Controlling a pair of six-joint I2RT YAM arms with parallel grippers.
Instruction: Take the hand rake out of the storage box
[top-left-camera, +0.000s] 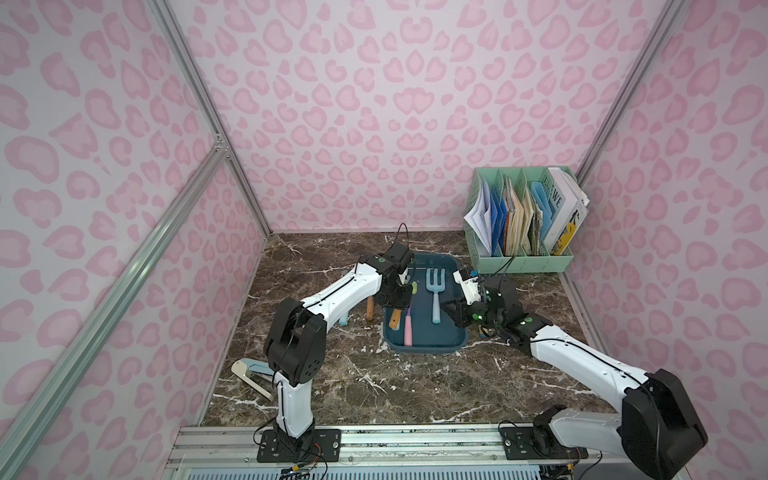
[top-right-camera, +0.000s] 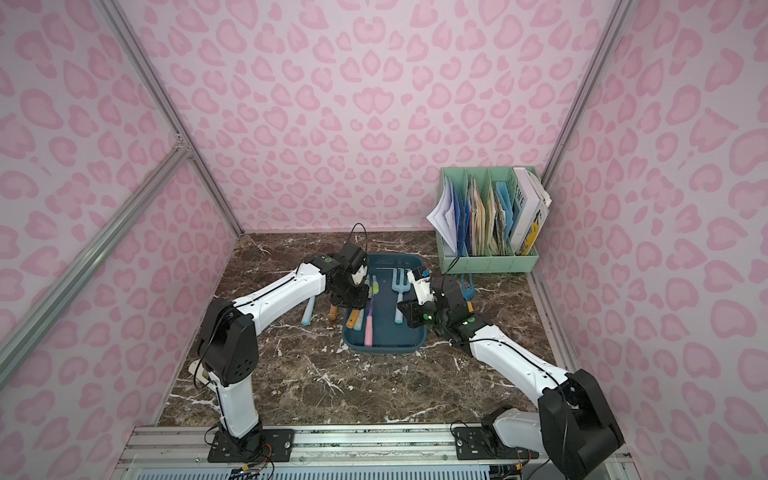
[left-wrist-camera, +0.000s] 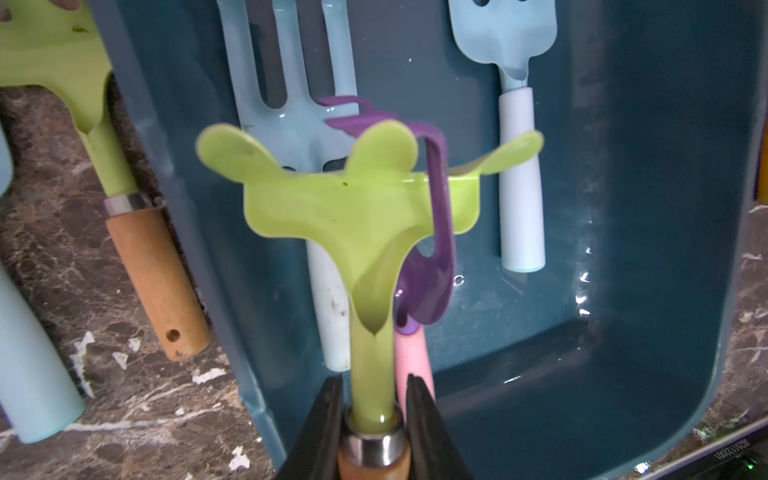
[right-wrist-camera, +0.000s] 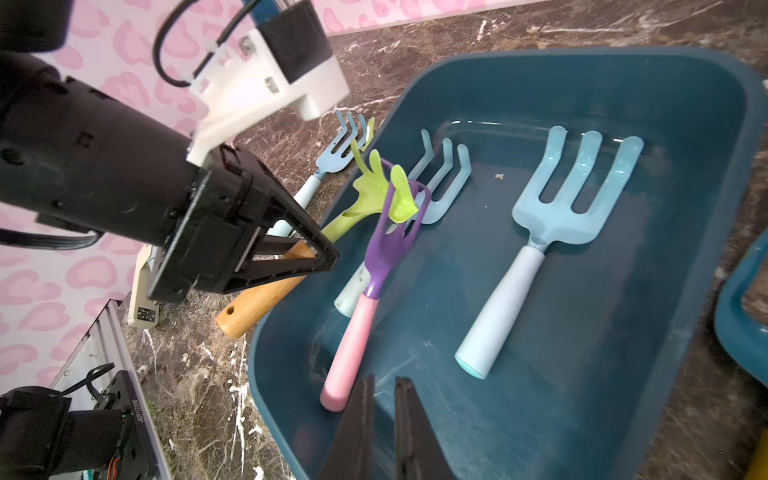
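My left gripper is shut on a green hand rake (left-wrist-camera: 360, 200) with a wooden handle (right-wrist-camera: 256, 300), held over the left side of the blue storage box (right-wrist-camera: 680, 72). A purple rake (right-wrist-camera: 384, 256) with a pink handle (right-wrist-camera: 348, 352) slants beneath it, its tines overlapping the green head. Two light blue rakes (right-wrist-camera: 576, 192) (right-wrist-camera: 440, 192) lie in the box. My right gripper hangs at the box's right side, shut; I see nothing clearly between its fingers.
More rakes lie on the marble table left of the box, including a green one (left-wrist-camera: 152, 272). A mint file organizer (top-left-camera: 520, 262) stands at the back right. The table's front is clear (top-left-camera: 376, 388) except for a cream-coloured thing and a light blue one at the left.
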